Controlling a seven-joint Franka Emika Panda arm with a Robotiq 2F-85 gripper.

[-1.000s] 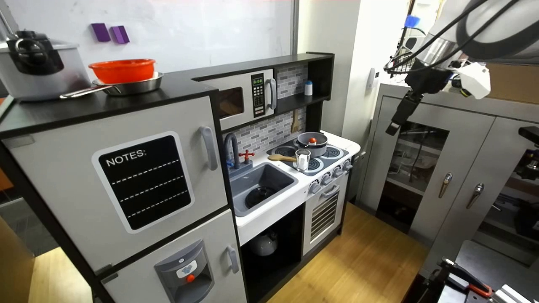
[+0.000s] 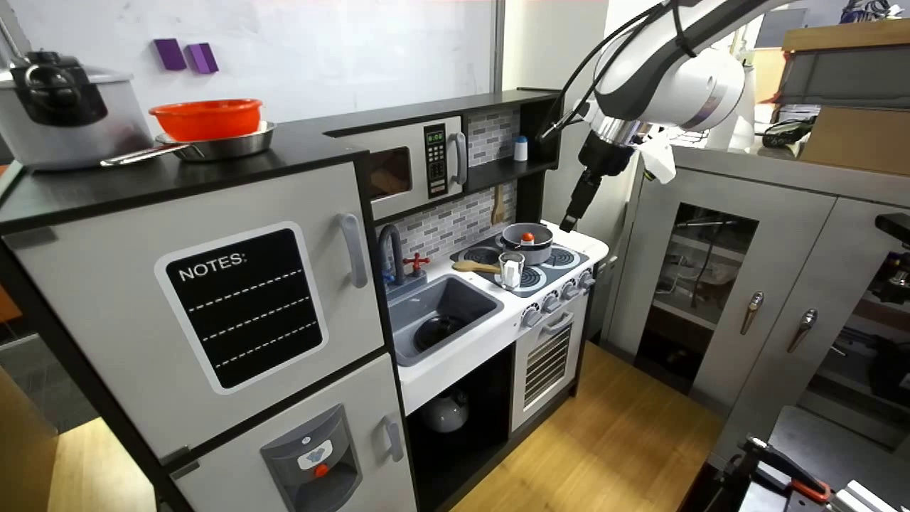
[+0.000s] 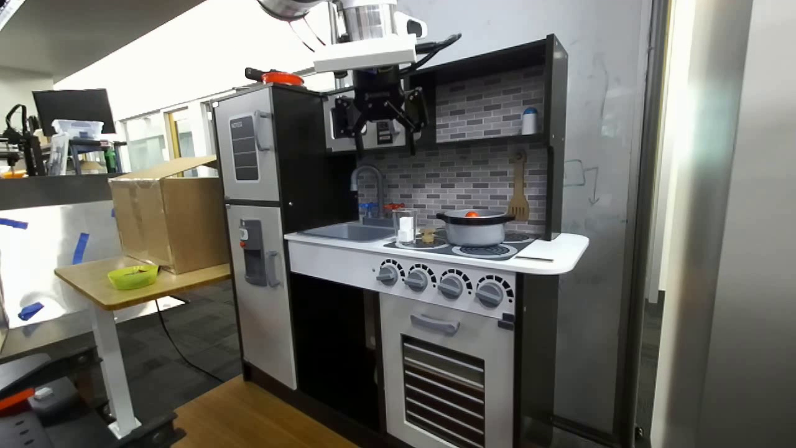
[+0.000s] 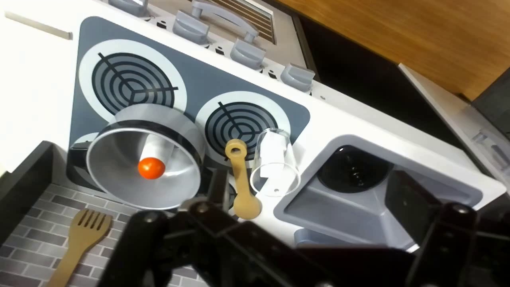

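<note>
My gripper (image 3: 384,153) hangs open in the air above and in front of the toy stove, its fingers spread with nothing between them. On the stovetop (image 4: 191,91) stands a grey pot (image 4: 143,191); inside it is a white bottle-like item with an orange-red top (image 4: 151,168). A clear glass (image 4: 291,165) holding white pieces stands by the near burner, beside the sink (image 4: 310,205). Next to the glass lies a wooden spoon (image 4: 241,177). A black round item (image 4: 354,168) rests in the sink.
A wooden fork-shaped spatula (image 3: 518,194) hangs on the brick-patterned wall. Above the stove, a shelf (image 2: 503,172) carries a blue-topped white shaker (image 2: 520,148). The white counter (image 3: 559,250) at the stove's far end is mostly bare.
In exterior view 1 my arm and gripper have moved left, from in front of the grey cabinet toward the stove. The kitchen items have stayed put.
</note>
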